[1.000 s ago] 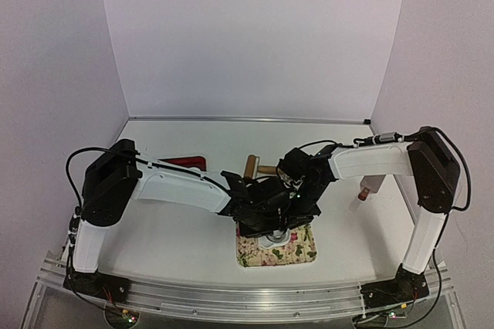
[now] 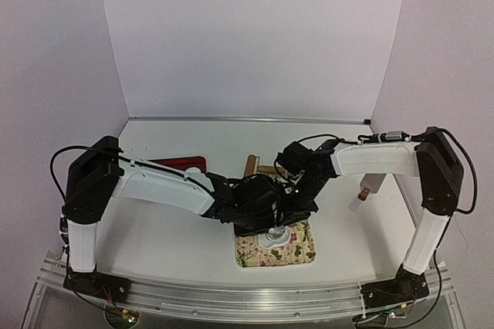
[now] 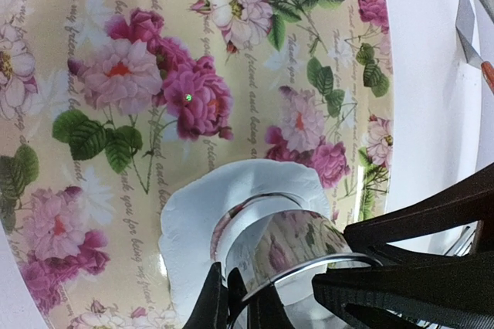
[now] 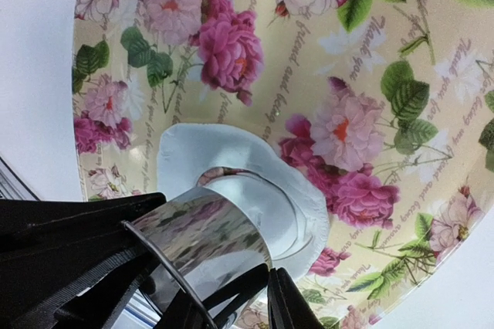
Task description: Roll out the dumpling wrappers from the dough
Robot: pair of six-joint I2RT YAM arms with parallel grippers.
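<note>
A flattened white dough sheet (image 2: 272, 242) (image 3: 189, 213) (image 4: 185, 151) lies on the floral board (image 2: 301, 256) (image 3: 116, 74) (image 4: 347, 51), marked with a curved cut. Just above it a steel round cutter (image 3: 285, 252) (image 4: 197, 240) is held, with both grippers at it. My left gripper and my right gripper have their fingers at the cutter's rim, one from each side; how far each is closed is hard to make out. In the top view the arms' wrists cover most of the cutter.
A red tray (image 2: 174, 162) sits behind the left arm. Wooden-handled tools (image 2: 251, 164) lie behind the board, and a flat scraper with a reddish handle (image 2: 370, 184) is at the right. The front left of the table is clear.
The left arm has shifted slightly leftward over the last second. The right arm is nearly still.
</note>
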